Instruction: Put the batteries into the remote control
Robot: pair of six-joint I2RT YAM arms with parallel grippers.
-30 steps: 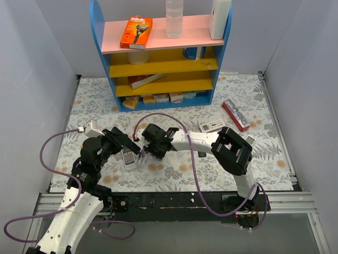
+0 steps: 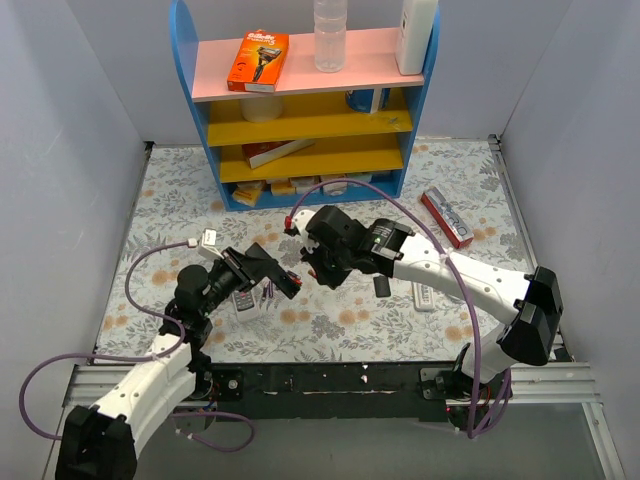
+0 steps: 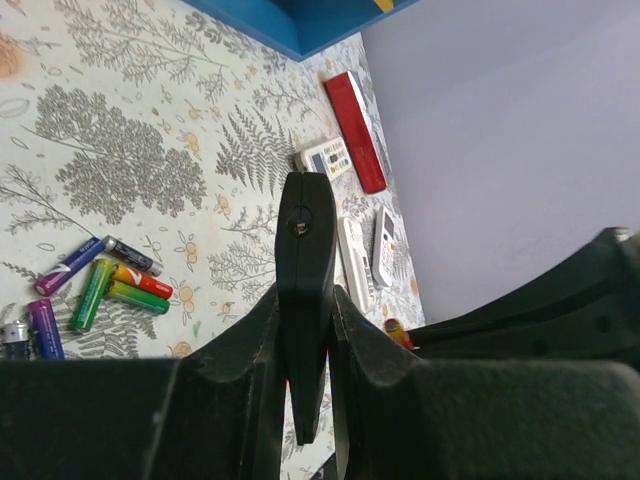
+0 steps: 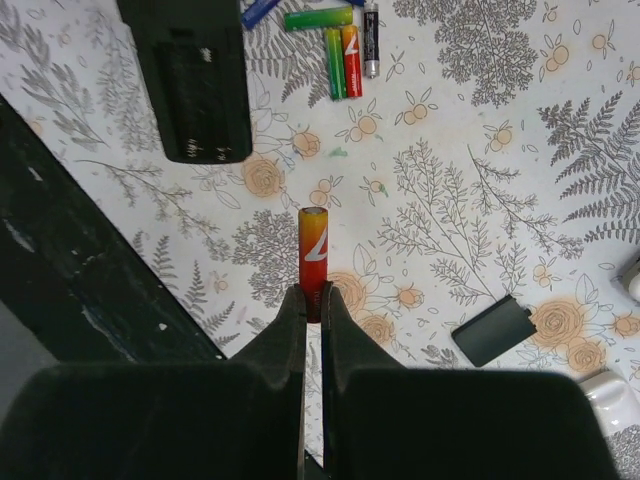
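Note:
The black remote point(image 3: 306, 250) is seen edge-on in the left wrist view, with my left gripper point(image 2: 246, 264) shut on it. Its hollow, open back point(image 4: 200, 95) shows at the upper left of the right wrist view; how much of the compartment is filled cannot be made out. My right gripper is shut on an orange-red battery point(image 4: 313, 240), gripped near one end, its other end sticking out, apart from the remote. Loose batteries lie on the table: a red one point(image 4: 352, 62), green ones point(image 4: 318, 18), a dark one point(image 4: 371, 40) and purple ones point(image 3: 68, 267).
A small black cover point(image 4: 494, 332) lies flat on the table. White devices point(image 2: 423, 296) and a red box point(image 2: 447, 217) sit at the right, a grey-white keypad device point(image 2: 245, 305) beneath the left arm. At the back stands the shelf point(image 2: 300, 125). The table's middle is mostly clear.
Both grippers have shifted right in the top view, the left carrying the remote along. My right arm has swung up and right, widening the gap between the hands.

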